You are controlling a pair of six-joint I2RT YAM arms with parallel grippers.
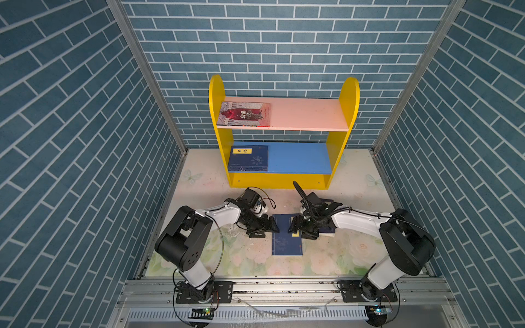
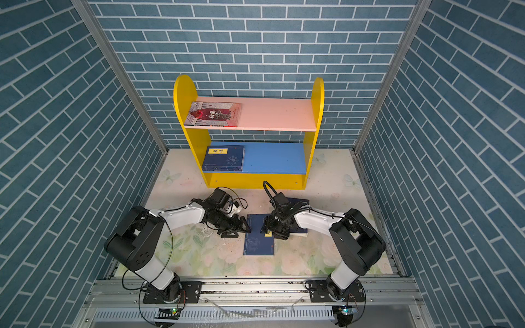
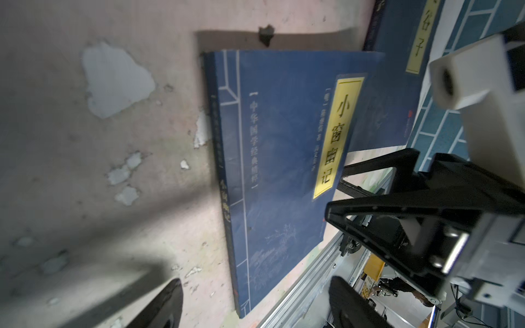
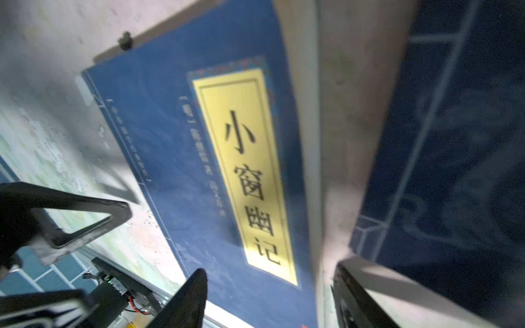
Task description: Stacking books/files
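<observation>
A blue book with a yellow title strip (image 1: 286,244) lies flat on the table between my grippers. By its spine side, my left gripper (image 1: 268,226) stands open with nothing between its fingers; in the left wrist view the whole blue cover (image 3: 279,142) shows. My right gripper (image 1: 299,230) is at the strip side. Its fingers are apart: in the right wrist view one (image 4: 191,300) overlaps the cover and the other is past the page edge. A second dark blue book (image 4: 454,180) lies to the right, partly under the right arm.
The yellow shelf unit (image 1: 217,120) stands at the back. A red-pictured book (image 1: 244,114) lies on its pink upper shelf, and dark blue books (image 1: 248,158) on the blue lower shelf. Both shelves are free towards the right.
</observation>
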